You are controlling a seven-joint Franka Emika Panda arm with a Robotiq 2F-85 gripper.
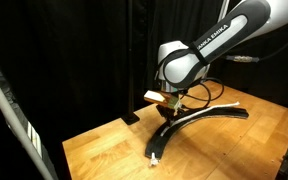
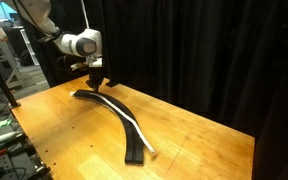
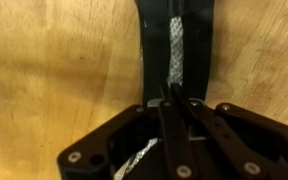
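Note:
A curved black strip (image 1: 217, 112) lies flat on the wooden table, bending through the middle of exterior view 2. Along it runs a pale cord (image 2: 121, 113), whose near end veers off the strip onto bare wood at the right in that view. My gripper points down over the strip, shut on the cord. In the wrist view the cord's woven grey surface leads up from the fingertips and shows again at the lower left, below the hand. The fingers cover the stretch between. From outside, the gripper (image 1: 170, 121) is low, close to the strip.
The wooden table (image 2: 199, 130) is clear over a wide area around the strip. Black curtains (image 2: 204, 60) hang behind it. A small dark object (image 1: 130, 117) sits at the table's back edge, left of the gripper.

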